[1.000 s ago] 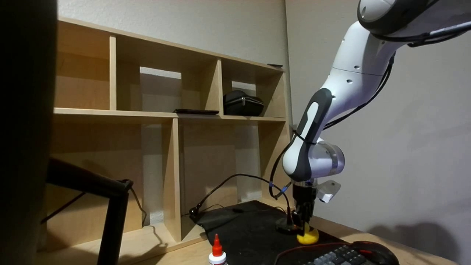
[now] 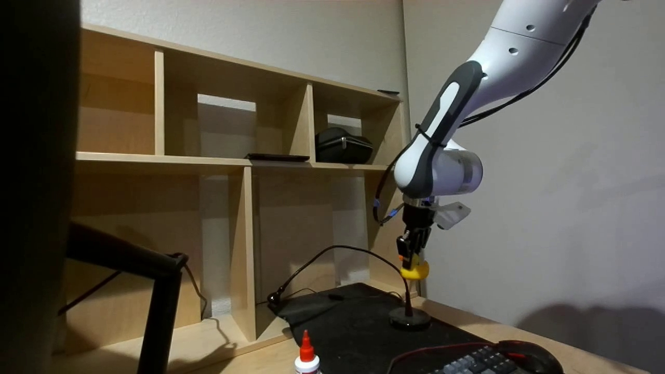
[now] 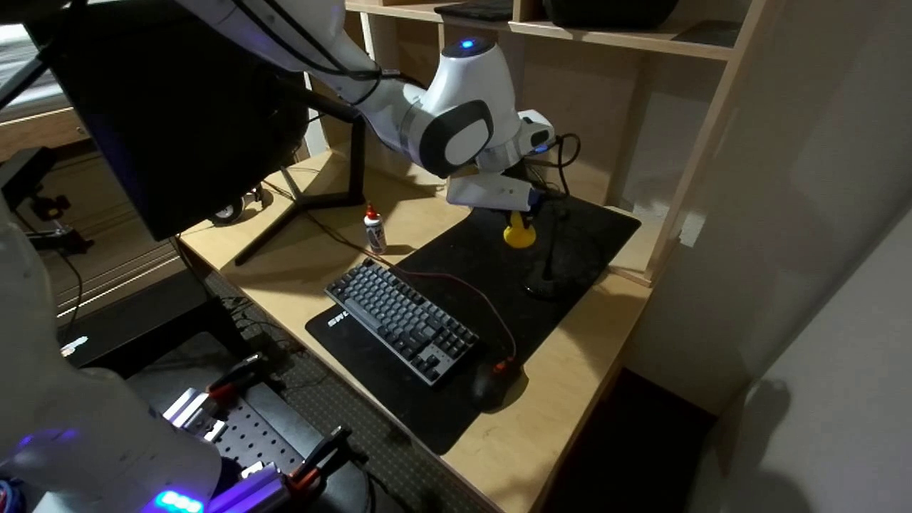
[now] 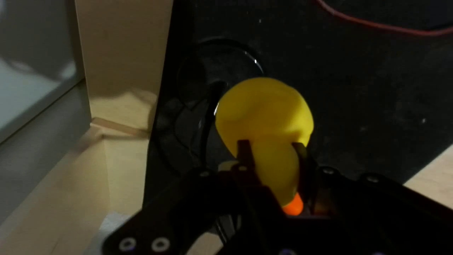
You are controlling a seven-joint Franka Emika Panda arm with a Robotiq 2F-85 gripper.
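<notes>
Above the black desk mat point(image 3: 427, 410) hangs a yellow rubber duck point(image 4: 265, 110) with an orange beak, its narrower head caught between the two fingers in the wrist view. My gripper is shut on it. From the first exterior view, the duck point(image 2: 415, 270) shows below the gripper point(image 2: 411, 252), clear of the mat. In the second exterior view the duck point(image 3: 519, 232) hangs over the mat's far part, while the arm hides most of the fingers.
A microphone with a round black base point(image 2: 409, 318) and bent neck stands close by. The glue bottle point(image 3: 374, 231), keyboard point(image 3: 402, 316) and mouse point(image 3: 496, 383) occupy other parts of the desk. The wooden shelf point(image 2: 250, 249) lines the back.
The arm has risen and shifted slightly left in the first exterior view. The duck has come up with it from near the mat, still in the gripper.
</notes>
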